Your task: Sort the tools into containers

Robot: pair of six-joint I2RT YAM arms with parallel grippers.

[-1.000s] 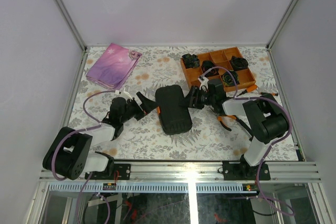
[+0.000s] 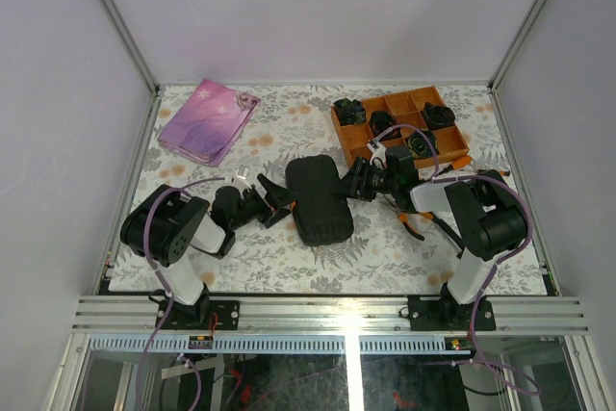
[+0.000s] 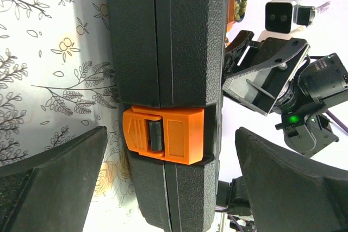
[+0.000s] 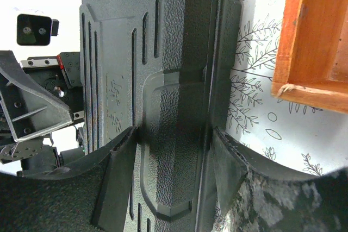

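A black hard case (image 2: pixel 319 209) stands in the middle of the table. My left gripper (image 2: pixel 284 201) is open at its left side, its fingers around the orange latch (image 3: pixel 163 134) seen in the left wrist view. My right gripper (image 2: pixel 351 182) is at the case's right edge, its fingertips against a ridge of the case (image 4: pixel 174 145); how far its fingers are closed is hard to see. Tools with orange handles (image 2: pixel 414 223) lie on the right, partly under the right arm.
An orange compartment tray (image 2: pixel 404 103) with dark bundles stands at the back right, close to the case. A folded purple cloth (image 2: pixel 207 120) lies at the back left. The front left and middle back have some bare table.
My left gripper has moved toward the case's left side, to the orange latch, as the left arm swung forward. The case and right arm look nearly unchanged.
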